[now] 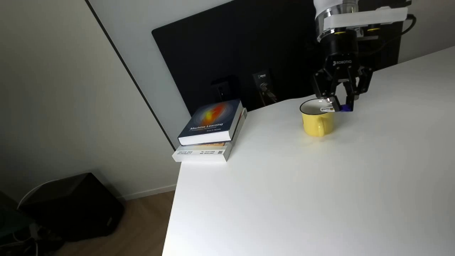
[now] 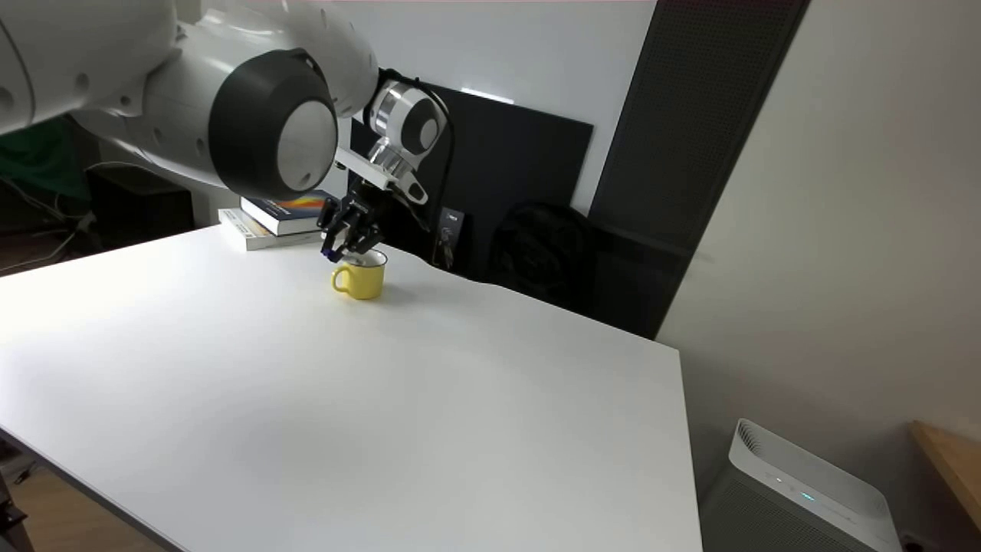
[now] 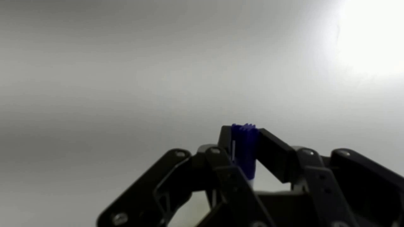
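Observation:
My gripper (image 1: pixel 342 109) is shut on a marker with a blue-purple cap (image 3: pixel 244 149), the cap pinched between the black fingertips. From the cap, the white body of the marker (image 1: pixel 327 109) extends left across the mouth of the yellow mug (image 1: pixel 315 126) in exterior view 1. Whether it touches the rim or dips inside, I cannot tell. The mug stands upright on the white table, its handle facing the front in that view. In exterior view 2 my gripper (image 2: pixel 333 252) is just above and left of the mug (image 2: pixel 365 280).
A stack of two thick books (image 1: pixel 211 123) lies at the table's left back corner in exterior view 1. A black panel (image 1: pixel 256 47) stands behind the table, with a socket and cables near its lower edge. The rest of the white table (image 1: pixel 320 200) is clear.

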